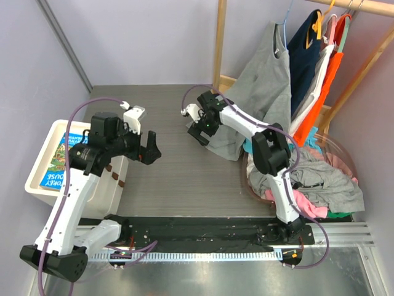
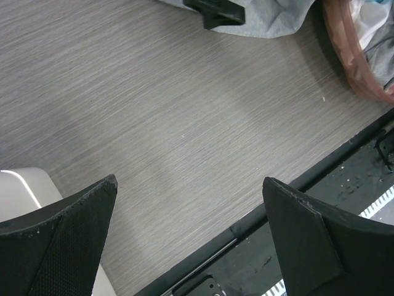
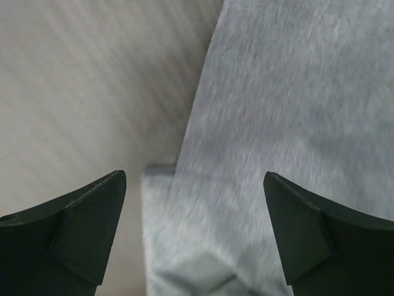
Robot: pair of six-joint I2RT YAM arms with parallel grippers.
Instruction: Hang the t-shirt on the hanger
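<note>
A grey t-shirt (image 1: 266, 68) hangs from a blue hanger (image 1: 285, 31) on the rack, its lower part trailing onto the floor. Over that trailing cloth, at its left edge, my right gripper (image 1: 198, 129) stands open; in the right wrist view the blurred grey fabric (image 3: 289, 111) fills the space beyond its open fingers. On the left, above the floor beside the bin, my left gripper (image 1: 148, 148) is open and empty, with bare floor between its fingers in the left wrist view.
A basket of crumpled clothes (image 1: 320, 191) sits at right below other hanging garments (image 1: 317, 86) on the wooden rack (image 1: 218, 37). A cream bin (image 1: 104, 197) with a book stands at left. The middle floor (image 1: 172, 179) is clear.
</note>
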